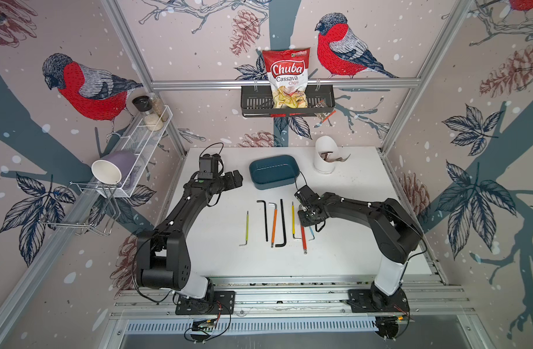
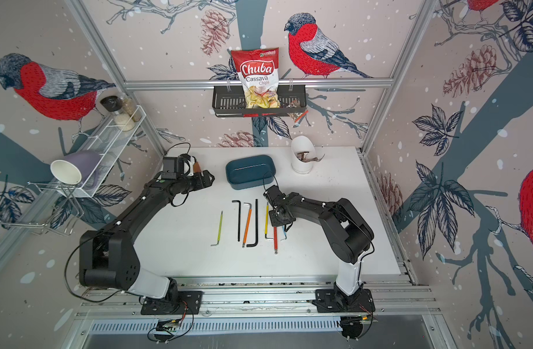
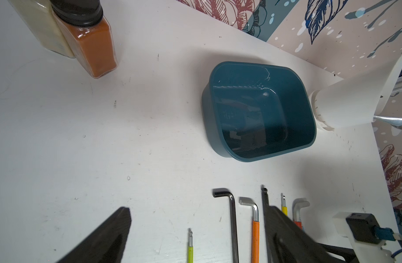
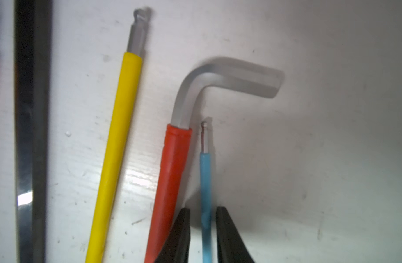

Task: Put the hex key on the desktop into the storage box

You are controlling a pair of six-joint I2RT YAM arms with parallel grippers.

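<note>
Hex keys lie in a row on the white tabletop, among them a green one (image 1: 246, 228), black ones, an orange one (image 1: 274, 224), a yellow one (image 4: 115, 144), a red one (image 4: 169, 175) and a light blue one (image 4: 205, 179). The dark teal storage box (image 1: 274, 171) is empty behind them. My right gripper is low over the blue key, its fingertips parted on either side of that key, beside the red one. My left gripper hangs open above the left of the table, nothing between its fingers.
A white holder with cutlery (image 1: 324, 163) stands at the back right. Two spice jars (image 3: 95, 48) stand at the back left. Side shelves and a hanging basket with chips (image 1: 286, 78) are on the frame. The left front of the table is mostly clear.
</note>
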